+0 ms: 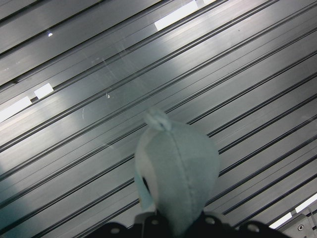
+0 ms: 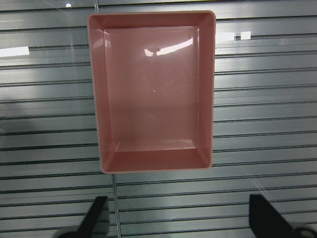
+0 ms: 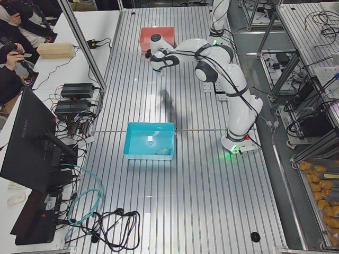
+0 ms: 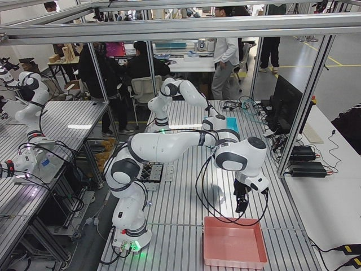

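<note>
A pale teal plush toy (image 1: 178, 163) hangs over the slatted table, held in my left gripper, which is shut on it; from above it shows small in the camera left view (image 3: 157, 71). My right gripper stands open and empty above the table, with a red tray (image 2: 151, 89) ahead of it in the right wrist view. A cyan tray (image 3: 148, 127) sits nearer the middle of the table, with a pale plush item (image 3: 162, 151) and a small white square inside.
A monitor (image 3: 29, 143), black power units (image 3: 74, 106) and tangled cables line the table's left side in the camera left view. The slatted surface between the two trays is largely clear. Metal frame posts stand at the edges.
</note>
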